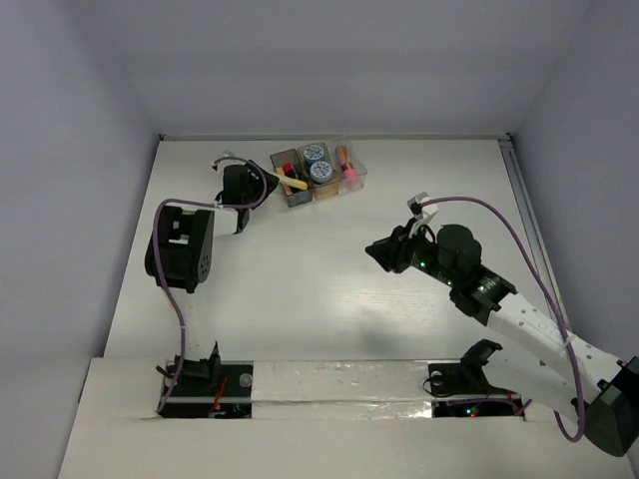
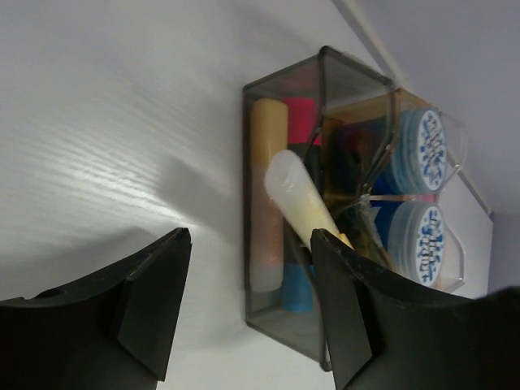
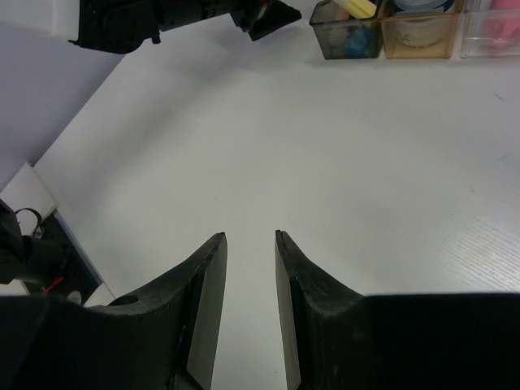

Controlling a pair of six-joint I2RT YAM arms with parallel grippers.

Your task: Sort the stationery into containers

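My open left gripper hangs at the left end of the container group, empty between its fingers. A pale yellow stick (image 2: pixel 299 199) lies slanted over the dark grey container (image 2: pixel 280 317), which holds an orange-and-pink stick (image 2: pixel 266 203) and a red-topped item (image 2: pixel 301 114). The amber container (image 3: pixel 418 41) holds two blue-and-white lidded tubs (image 1: pixel 320 171). A clear container (image 3: pixel 491 45) holds pink and orange items (image 1: pixel 347 164). My right gripper stands open over bare table at the right, empty.
The table (image 1: pixel 319 279) is bare in the middle and front. Walls border it at the back and sides, with a metal rail (image 1: pixel 339 137) along the back edge.
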